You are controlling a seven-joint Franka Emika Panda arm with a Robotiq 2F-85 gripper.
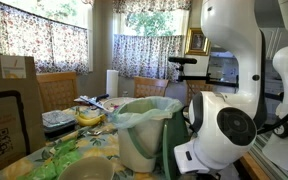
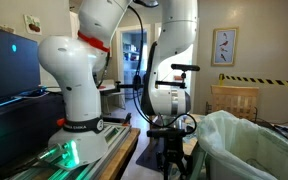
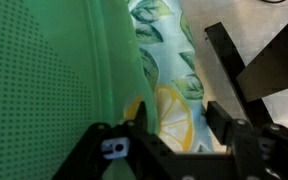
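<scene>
In the wrist view my gripper points down with a gap between its fingers, so it stands open. A green mesh-textured panel (image 3: 44,95) fills the left side there, its edge running down by the left finger. Cloth printed with lemons and leaves shows through the gap. In exterior view 1 the dark green panel (image 1: 169,150) stands upright against the pale bin (image 1: 136,140), which has a light green liner (image 1: 149,113) over its rim. The fingertips are hard to make out in exterior view 2, where the lined bin (image 2: 246,145) is close by on the right.
A cardboard box (image 1: 6,125) stands at the left, with a beige bowl (image 1: 87,168) near the front. Green bags (image 1: 62,158), a banana (image 1: 89,116) and other clutter cover the table. A dark upright block (image 3: 276,65) is to the right in the wrist view.
</scene>
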